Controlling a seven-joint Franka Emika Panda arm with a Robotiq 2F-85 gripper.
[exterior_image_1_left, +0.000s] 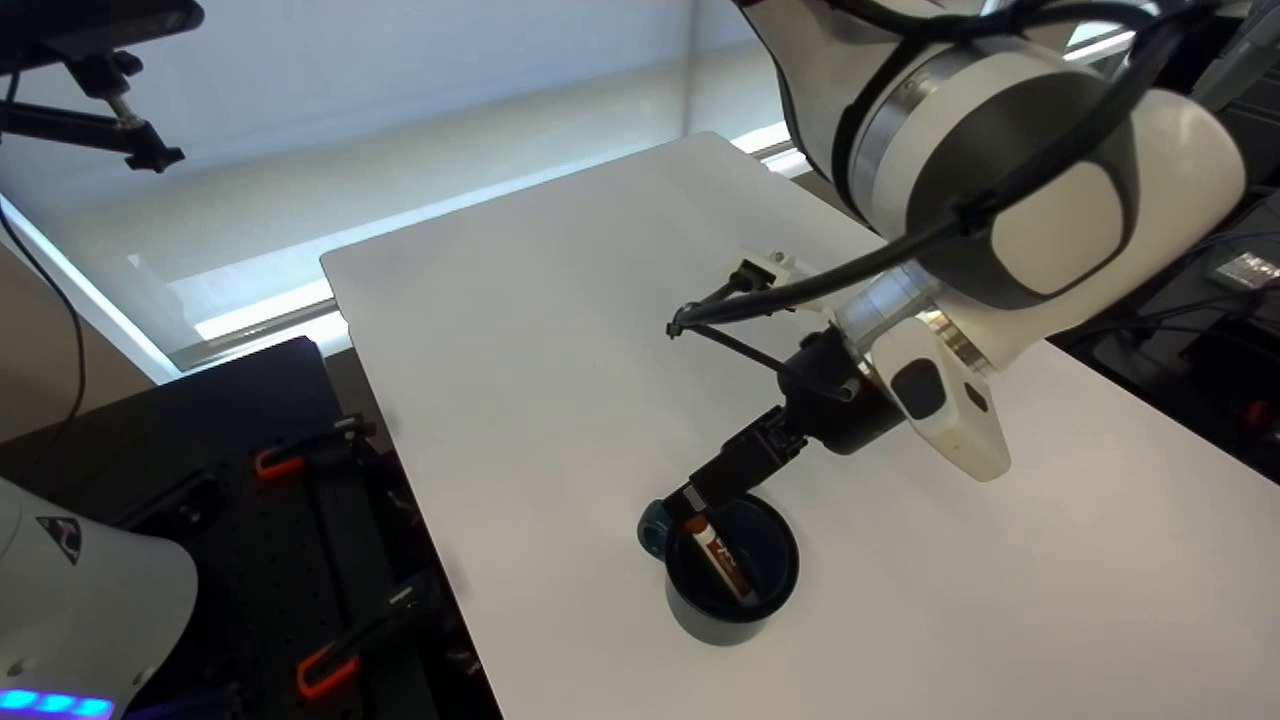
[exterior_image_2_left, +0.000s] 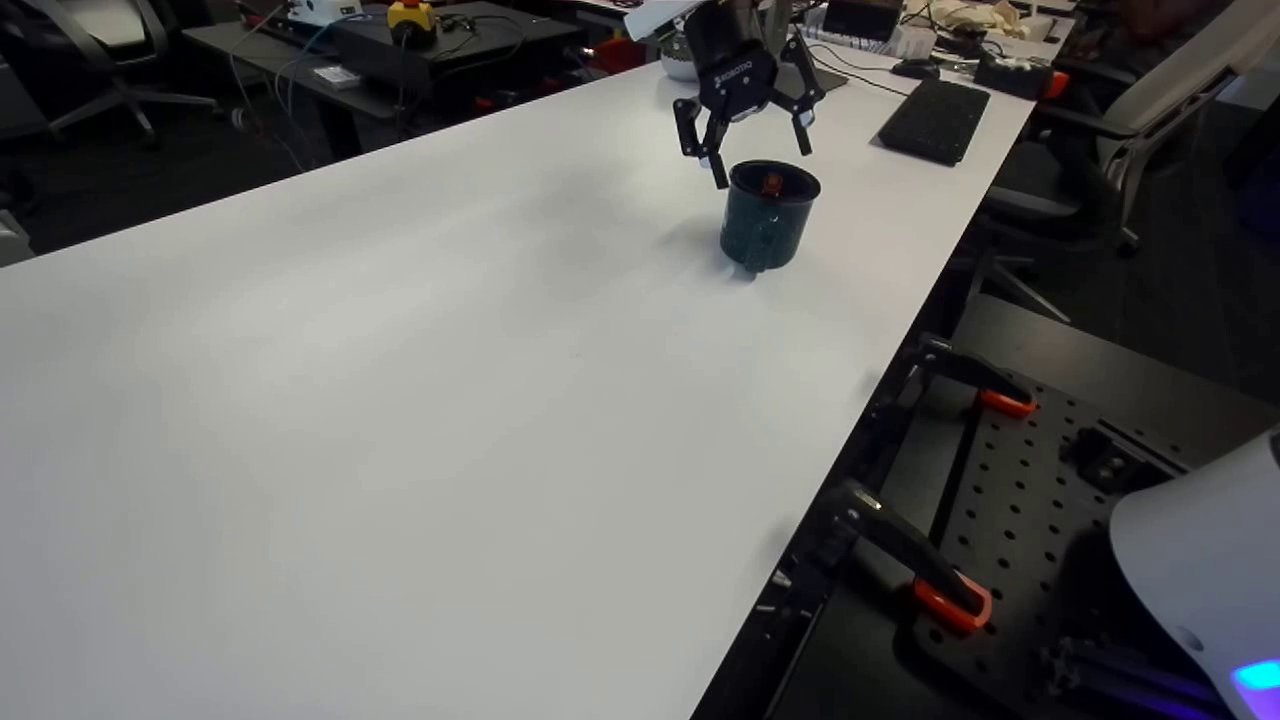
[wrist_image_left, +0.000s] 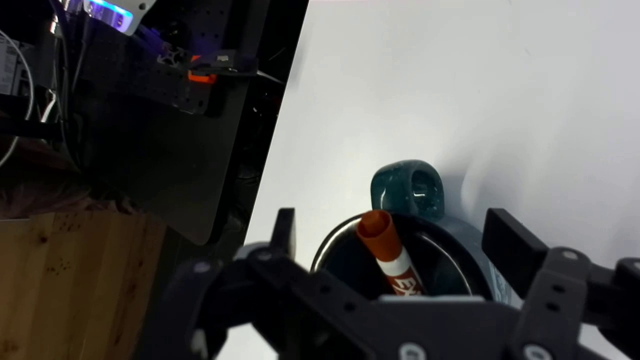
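Note:
A dark teal mug (exterior_image_1_left: 716, 622) stands upright on the white table, its handle (wrist_image_left: 393, 191) facing up the wrist view. Inside leans a marker (exterior_image_1_left: 720, 559) with a white and red-brown body; its orange-brown cap (wrist_image_left: 380, 236) points up near the rim on the handle side. In exterior view 2 only the marker's tip (exterior_image_2_left: 771, 184) shows within the mug (exterior_image_2_left: 768, 228). My gripper is open above the mug, its two fingers wide apart on either side of the marker, touching neither as far as the wrist view shows. The marker's lower end is hidden there by the gripper body.
The white table (exterior_image_2_left: 420, 396) is largely bare around the mug. Clamps with orange ends (exterior_image_2_left: 954, 606) sit along the table's edge by the black base. A black keyboard (exterior_image_2_left: 933, 122) lies behind the mug in exterior view 2.

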